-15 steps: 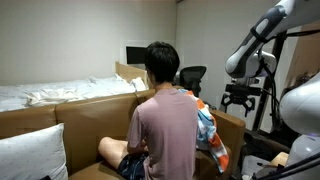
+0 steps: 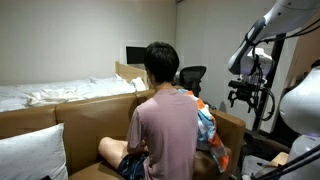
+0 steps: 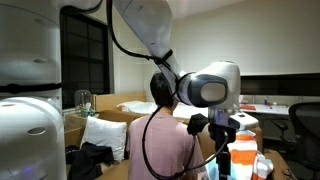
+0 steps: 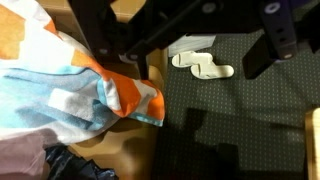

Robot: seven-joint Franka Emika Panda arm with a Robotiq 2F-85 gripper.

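My gripper (image 2: 241,99) hangs in the air at the right, near the end of the brown couch, pointing down. In the wrist view its two dark fingers stand wide apart, and the open gripper has nothing between them. Below and to the left lies an orange, white and blue striped towel (image 4: 85,85), draped on the couch. Exterior view 1 shows the same towel (image 2: 208,130) beside a seated person, who partly hides it. A pair of white slippers (image 4: 205,66) rests on the dark floor beneath the gripper.
A person in a pink shirt (image 2: 165,130) sits on the brown couch (image 2: 88,125), close to the arm in exterior view 2. A white pillow (image 2: 33,155) leans at the left. Behind are a bed (image 2: 60,94) and a dark office chair (image 2: 192,78).
The gripper has risen a little over the last second. The person and the towel look unmoved.
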